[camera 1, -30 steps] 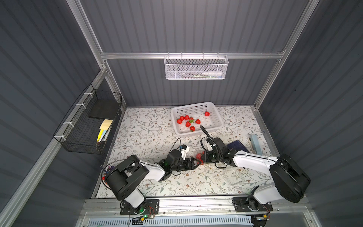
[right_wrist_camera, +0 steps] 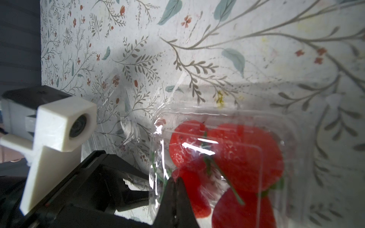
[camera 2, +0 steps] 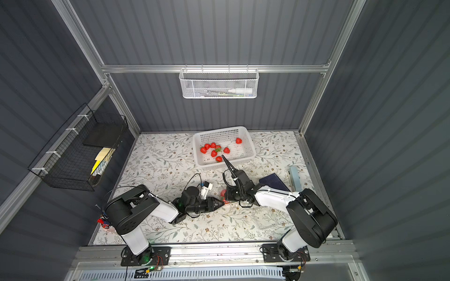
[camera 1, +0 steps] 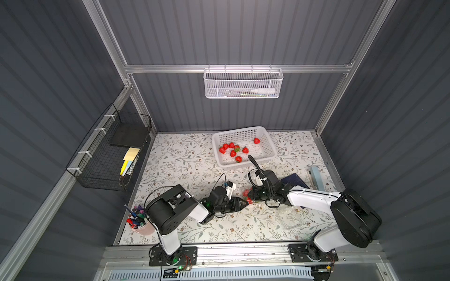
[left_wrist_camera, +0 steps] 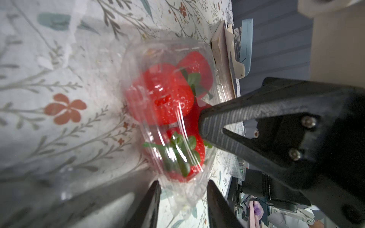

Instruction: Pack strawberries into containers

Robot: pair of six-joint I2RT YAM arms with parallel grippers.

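Observation:
A clear plastic container [right_wrist_camera: 281, 142] holds several red strawberries [right_wrist_camera: 247, 155], seen through its clear top in the right wrist view. In the left wrist view, the same container [left_wrist_camera: 171, 125] lies between my two grippers. My left gripper is part open, its two fingers on either side of the container's near end. Pressed together, the fingertips of my right gripper rest over the container's edge, with nothing seen between them. From above, the arms hide most of the container; only some red shows. Whether its lid is fully down is unclear.
A white basket [camera 1: 274, 152] with several loose strawberries stands behind the arms. On the right lie a dark blue flat object [camera 1: 294, 179] and a light blue object [camera 1: 316, 178]. A pen cup [camera 1: 145, 229] is at the left front. The left back table is clear.
My left gripper's fingers have drawn closer together, while the left upper arm has shifted right and up. The right gripper barely moved. The basket is unchanged.

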